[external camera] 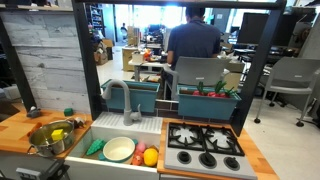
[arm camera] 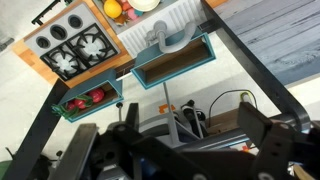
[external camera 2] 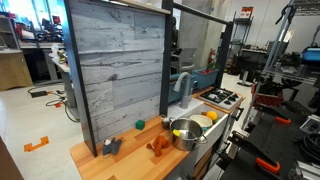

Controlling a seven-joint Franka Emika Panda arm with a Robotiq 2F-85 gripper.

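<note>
My gripper looks open at the bottom of the wrist view, its two dark fingers wide apart and no object visible between them. A metal pot [external camera: 48, 140] with a yellow item [external camera: 57, 134] in it stands on the wooden counter left of the sink. In the sink sit a pale bowl [external camera: 119, 149], an orange-yellow round item [external camera: 150, 157] and a green item [external camera: 96, 147]. Exterior view 2 shows the same pot [external camera 2: 186, 135], with an orange-red item [external camera 2: 158, 145] on the counter beside it.
Right of the sink lies a stove [external camera: 207, 148] with black grates. A grey faucet [external camera: 127, 98] rises behind the sink. Blue-green planters [external camera: 207, 106] hang along the back between dark posts [external camera: 86, 60]. On the counter's left part are a dark grey item [external camera 2: 111, 146] and a green one [external camera 2: 140, 124].
</note>
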